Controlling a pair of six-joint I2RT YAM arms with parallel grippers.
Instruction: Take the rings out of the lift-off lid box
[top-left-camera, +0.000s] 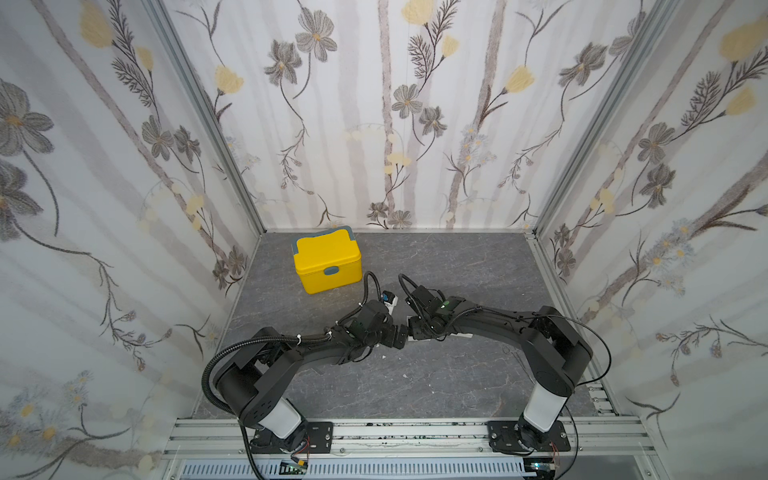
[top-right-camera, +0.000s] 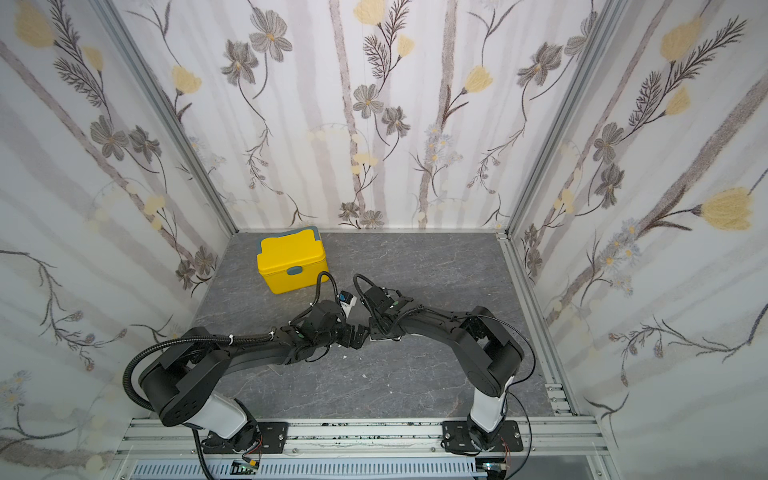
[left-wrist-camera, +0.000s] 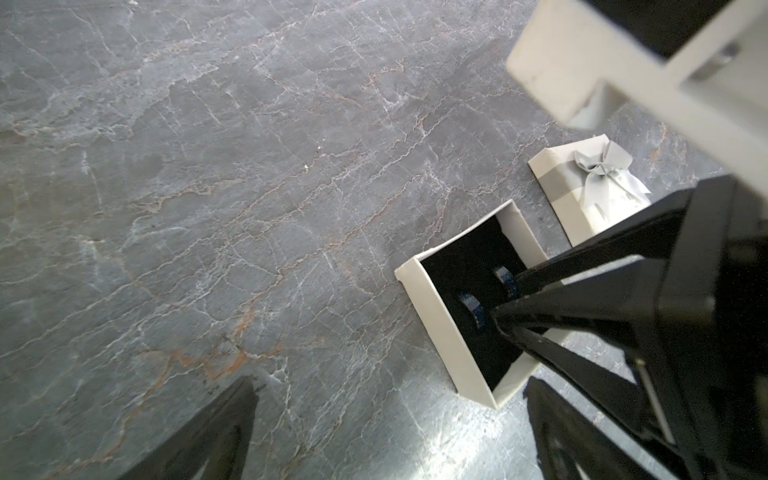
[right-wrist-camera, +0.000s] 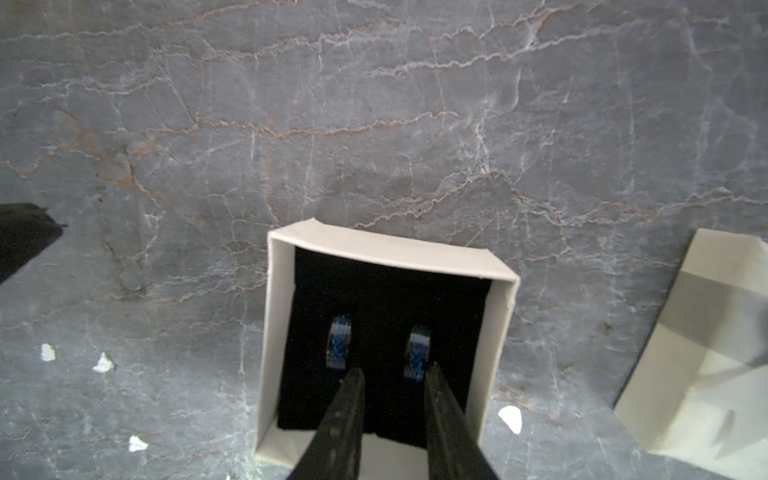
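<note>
An open white box (right-wrist-camera: 392, 244) with a black foam insert (right-wrist-camera: 382, 288) lies on the grey surface. Two blue rings stand upright in the foam: a left ring (right-wrist-camera: 338, 342) and a right ring (right-wrist-camera: 417, 352) in the right wrist view. My right gripper is over the foam with its fingers slightly apart, one tip between the rings and the other just right of the right ring. Whether they touch it I cannot tell. Left of the box, my left gripper is wide open, with bare surface between its fingers. The bow-tied lid (left-wrist-camera: 588, 180) lies apart.
A closed yellow container (top-left-camera: 329, 264) stands at the back left. Small white scraps (right-wrist-camera: 103, 363) lie around the box. My two arms nearly meet in mid-surface; the back right and the front are clear.
</note>
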